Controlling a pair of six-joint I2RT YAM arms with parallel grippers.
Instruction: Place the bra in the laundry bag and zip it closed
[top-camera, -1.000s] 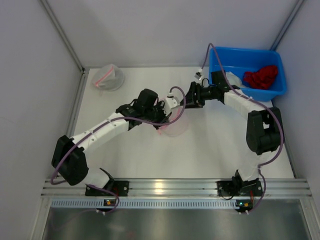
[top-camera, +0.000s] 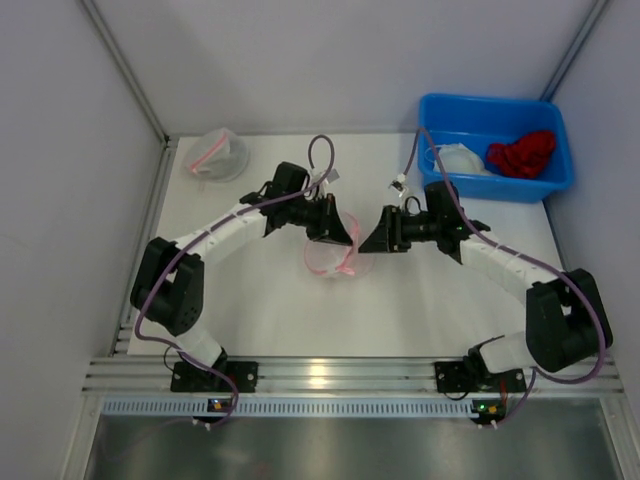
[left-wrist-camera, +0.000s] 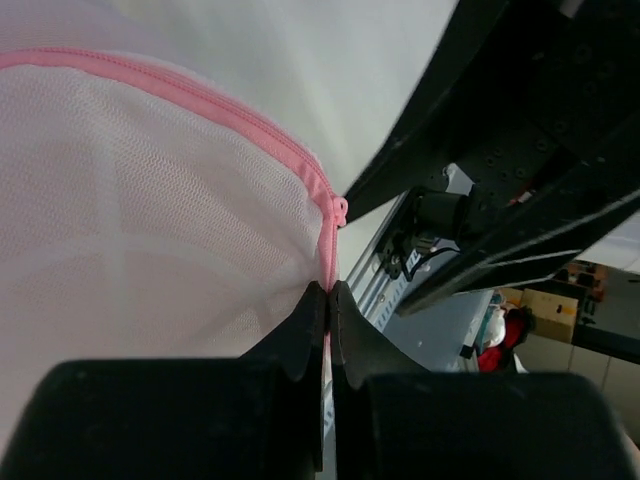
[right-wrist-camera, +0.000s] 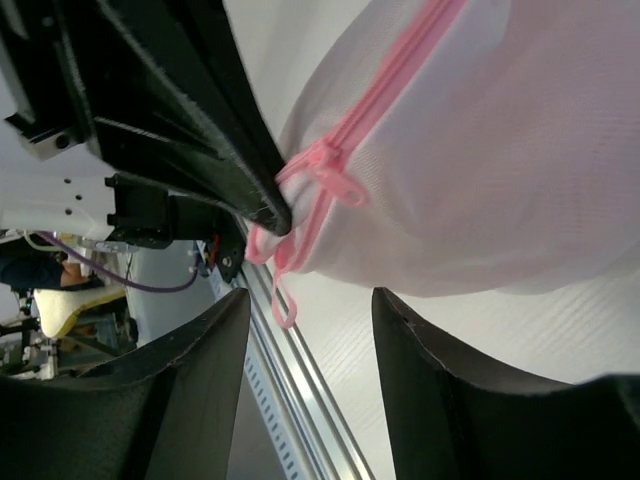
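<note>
The white mesh laundry bag (top-camera: 330, 258) with its pink zipper lies on the table between both grippers. In the left wrist view my left gripper is shut, its tips at the zipper band below the pink puller (left-wrist-camera: 338, 210); the right wrist view shows those black fingers at the zipper end by the pink pull (right-wrist-camera: 335, 175). My right gripper is open beside that end, a thin pink loop (right-wrist-camera: 283, 300) hanging between its fingers without being clamped. I cannot make out the bra inside the bag with certainty.
A blue bin (top-camera: 480, 115) with red cloth (top-camera: 520, 150) and pale fabric stands at the back right. Another mesh bag (top-camera: 215, 155) lies at the back left. The front of the table is clear.
My left gripper has moved up the bag toward the back and turned. My right gripper has come forward to the bag's zipper.
</note>
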